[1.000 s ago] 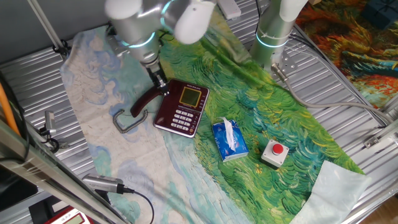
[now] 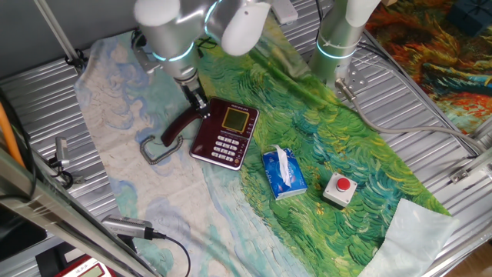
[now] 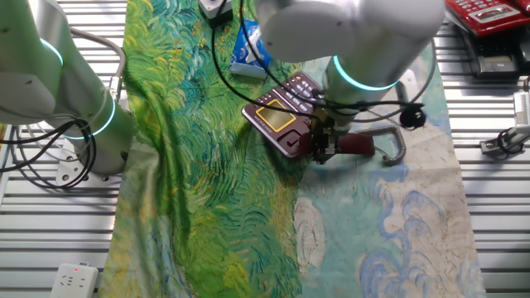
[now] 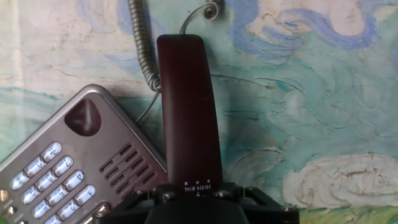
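A dark red desk phone (image 2: 224, 132) with a screen and keypad lies on the painted cloth. Its handset (image 4: 189, 106) is off square to the base, one end by the phone's upper left corner and the other out over the cloth, with a grey coiled cord (image 4: 144, 50) beyond. My gripper is over the handset's near end, black fingertips close to both its edges. In exterior view 1 the gripper (image 2: 201, 109) points down at that same end. Whether the fingers press on the handset is hidden.
A blue tissue pack (image 2: 284, 174) and a red-buttoned box (image 2: 339, 189) sit right of the phone. At the lower left lies a grey device (image 2: 128, 227) with a cable. Below the phone, the pale cloth (image 2: 207, 223) is clear.
The upper arm shifted right, its tilt changing. The gripper's tip stays by the same end of the handset; phone and handset show no clear movement.
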